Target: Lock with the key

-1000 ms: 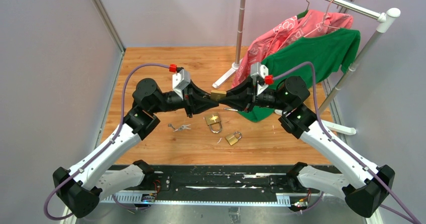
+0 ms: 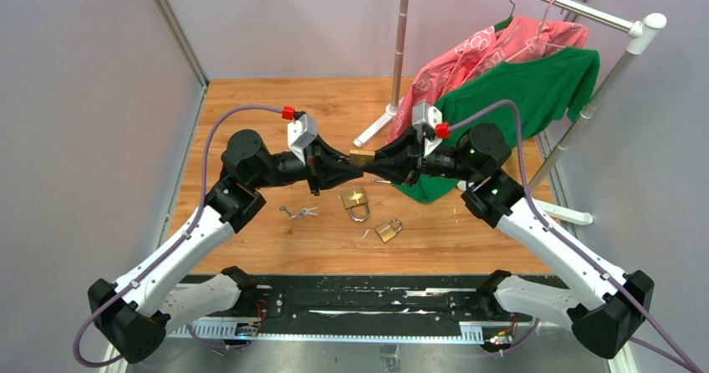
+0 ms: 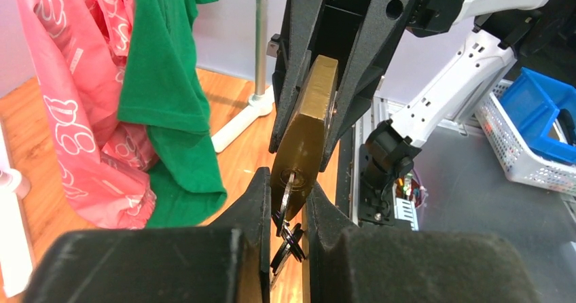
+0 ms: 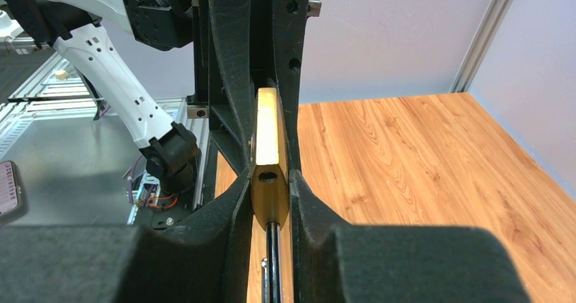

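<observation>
A brass padlock (image 2: 362,157) is held between my two grippers above the middle of the table. In the left wrist view, a key (image 3: 288,193) runs from between my left gripper's fingers into the keyhole in the padlock's end; the left gripper is shut on the padlock's body. My right gripper has the padlock (image 4: 268,133) between its fingers, the shackle pointing back into the gripper. The facing fingers sit close around the brass body in both wrist views.
Two more padlocks (image 2: 354,200) and a bunch of keys (image 2: 306,212) lie on the wooden table (image 2: 234,114). A clothes rack with a pink garment (image 2: 451,63) and a green shirt (image 2: 527,80) stands at the back right, close behind the right arm.
The right arm has shifted very slightly; otherwise the padlock and both grippers look the same in the top view.
</observation>
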